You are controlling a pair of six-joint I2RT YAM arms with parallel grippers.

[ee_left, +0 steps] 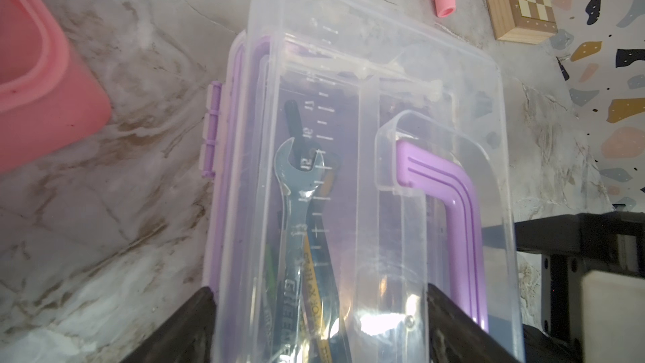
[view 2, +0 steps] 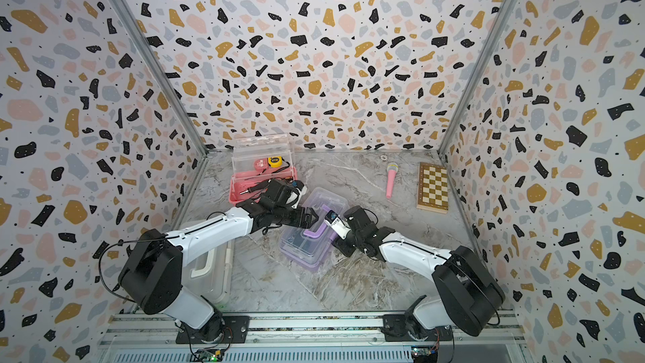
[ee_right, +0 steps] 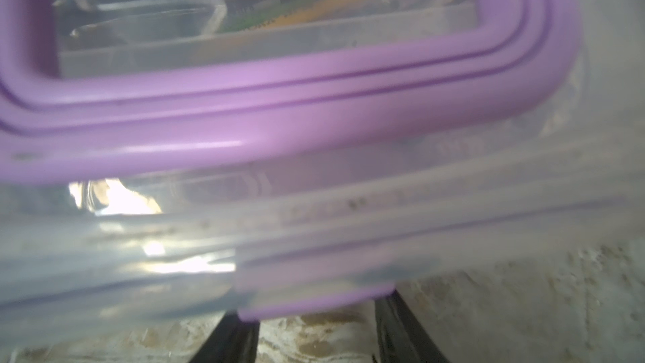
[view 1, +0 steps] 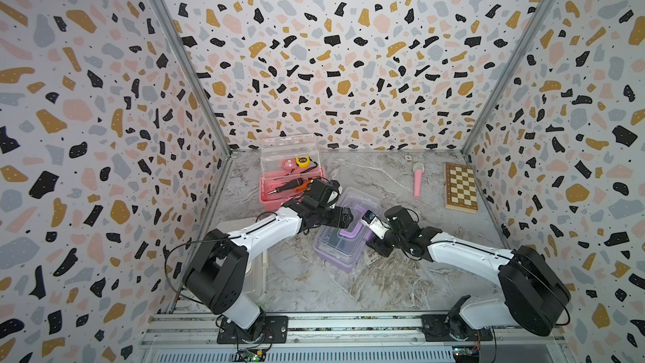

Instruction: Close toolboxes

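Note:
A purple toolbox [view 1: 337, 245] with a clear lid stands mid-table, its lid lowered over the base; whether it is latched cannot be told. Wrenches [ee_left: 300, 195] show through the lid. Over the lid, my left gripper is open with its fingers spread. At the near-right side, the open right gripper has its fingers below the lid edge, on either side of a purple latch [ee_right: 315, 289]. A pink toolbox [view 1: 267, 191] at the back left has its clear lid [view 1: 289, 154] raised, with tools inside.
A pale box [view 2: 216, 272] lies at the front left, partly behind the left arm. The pink microphone [view 1: 417, 181] and a chessboard [view 1: 461, 188] lie at the back right. Bare marble is free at the front right.

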